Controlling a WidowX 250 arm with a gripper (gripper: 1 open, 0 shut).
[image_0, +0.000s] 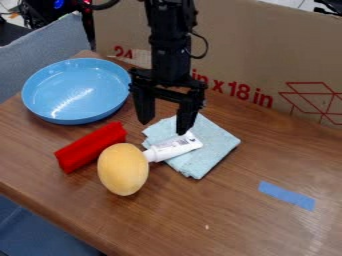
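Note:
My black gripper (164, 112) hangs open over the upper edge of a folded light-blue cloth (214, 153), its two fingers apart with nothing visibly held. A white tube (174, 146) lies across the cloth. Just left of it sit a yellow oval object (123, 172) and, farther left, a red rectangular block.
A blue plate (74, 88) fills the upper left of the wooden table (187, 215). A cardboard box (278, 65) stands along the back. A strip of blue tape (286, 195) is on the right, with bare wood around it.

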